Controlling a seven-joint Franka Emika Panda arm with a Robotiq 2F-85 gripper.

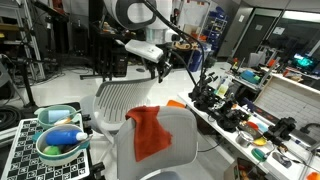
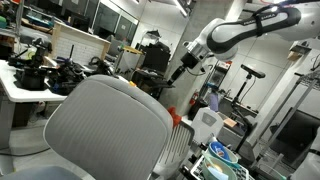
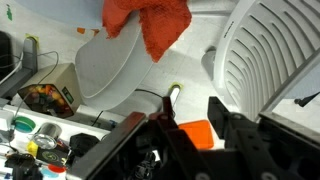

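Observation:
My gripper (image 1: 160, 76) hangs in the air above the chairs, open, with nothing between its fingers. In the wrist view the fingers (image 3: 190, 112) stand apart over the floor, between a grey chair and a white slatted one. A red-orange cloth (image 1: 150, 132) lies draped over the grey chair (image 1: 181, 132), below the gripper and clear of it. The same cloth (image 3: 162, 24) shows at the top of the wrist view. Behind and left of the grey chair is the white slatted chair (image 1: 122, 97), empty in exterior view 1.
Several bowls and containers, among them a light green bowl (image 1: 42, 154), stand at the left with a blue item (image 1: 66, 136) in them. A long white table (image 1: 215, 124) crowded with tools and devices runs along the right. Some floor between the chairs is clear.

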